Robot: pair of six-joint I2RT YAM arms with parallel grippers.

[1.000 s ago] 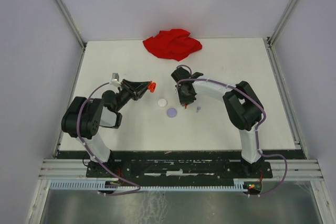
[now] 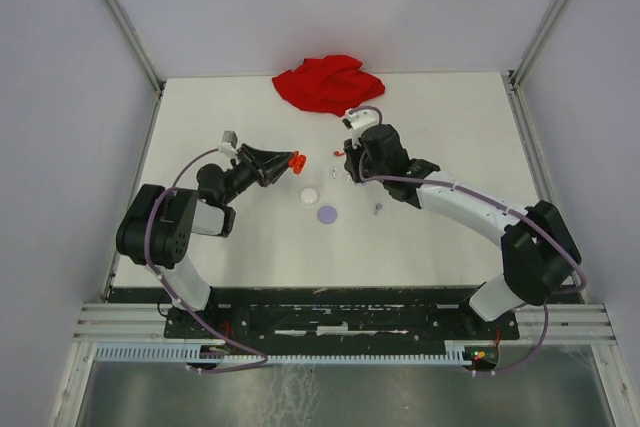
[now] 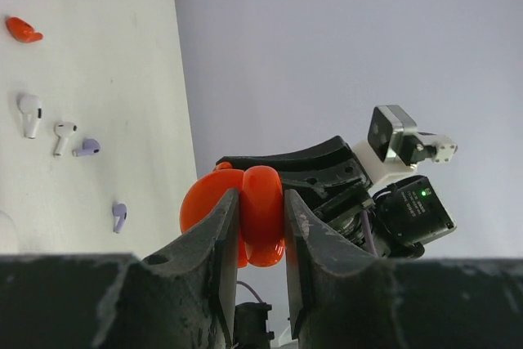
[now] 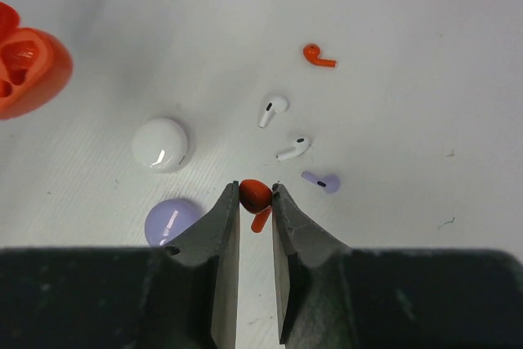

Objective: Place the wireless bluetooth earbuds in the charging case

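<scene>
An orange charging case (image 3: 262,210) with its lid up is gripped by my left gripper (image 2: 292,159), raised off the table. In the right wrist view the case (image 4: 33,67) shows its earbud hollows at the left edge. My right gripper is shut on an orange earbud (image 4: 255,195), its stem pointing down between the fingertips. A second orange earbud lies loose on the table; it also shows in the left wrist view as an orange earbud (image 3: 23,30). Case and held earbud are well apart.
Two white earbuds (image 4: 273,109) and purple earbuds (image 4: 321,181) lie on the table. A white case (image 2: 309,195) and a purple case (image 2: 327,215) stand between the arms. A red cloth (image 2: 328,84) lies at the back.
My right gripper has risen from the table with an orange earbud and swung a little to the right. The left gripper has shifted slightly right with the case.
</scene>
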